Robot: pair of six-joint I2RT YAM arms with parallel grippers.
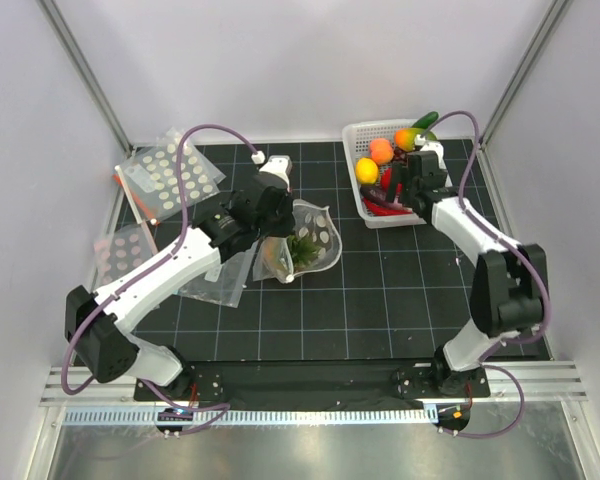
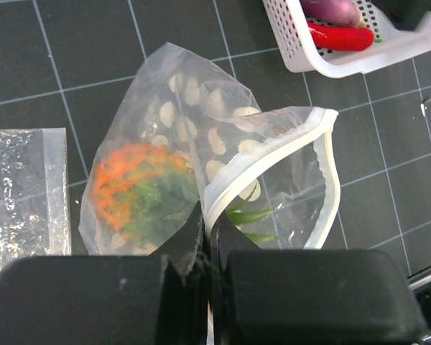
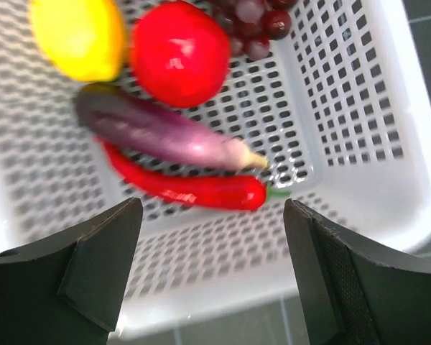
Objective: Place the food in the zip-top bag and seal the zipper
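Observation:
A clear zip top bag (image 2: 179, 90) with polka dots holds an orange and green food item, which looks like a pineapple (image 2: 140, 187). My left gripper is shut on the bag's white zipper rim, and the mouth gapes to the right of it. Over the white basket (image 1: 375, 220) hangs my right gripper, its fingers wide apart with nothing between them. Below it in the right wrist view lie a red chili pepper (image 3: 215, 192), an eggplant (image 3: 165, 135), a red round item (image 3: 179, 54), a yellow item (image 3: 82, 36) and dark grapes (image 3: 255, 25).
Also in the basket are an orange fruit (image 1: 381, 151) and a green cucumber (image 1: 426, 119). Flat dotted bags (image 1: 165, 175) lie on the left of the mat. Bare gridded mat (image 1: 380, 300) spreads in front of the basket.

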